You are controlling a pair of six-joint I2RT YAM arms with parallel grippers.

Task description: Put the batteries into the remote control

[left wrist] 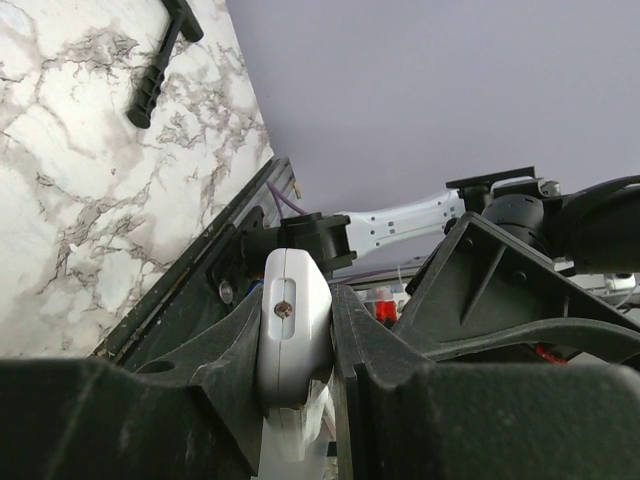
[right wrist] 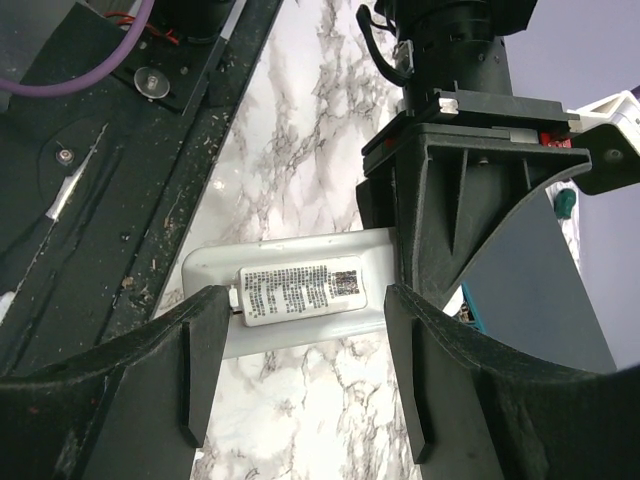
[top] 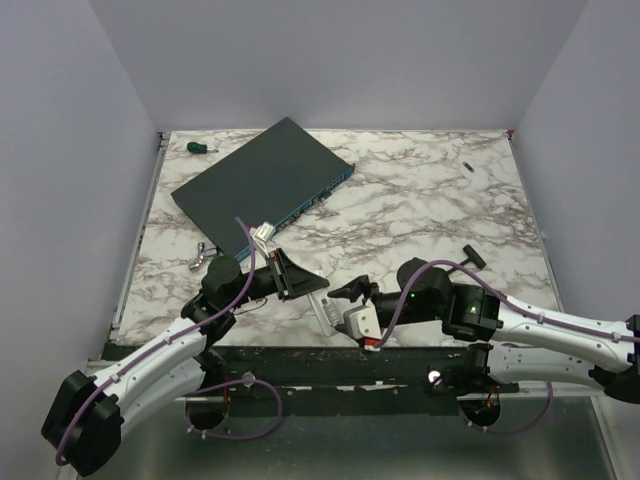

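Observation:
The white remote control (top: 324, 318) is held near the table's front edge by my left gripper (top: 305, 280), whose fingers are shut on it; its end fills the space between them in the left wrist view (left wrist: 295, 330). In the right wrist view its face shows a white label (right wrist: 300, 290) with small black print. My right gripper hovers just over that side, part open, its two fingers at either end of the label, with nothing clearly gripped.
A black hammer (top: 470, 258) lies at the right, a dark flat board (top: 262, 180) at the back left with a green screwdriver (top: 197, 148) beside it, and metal tools (top: 202, 258) at the left. The back right of the marble table is mostly clear.

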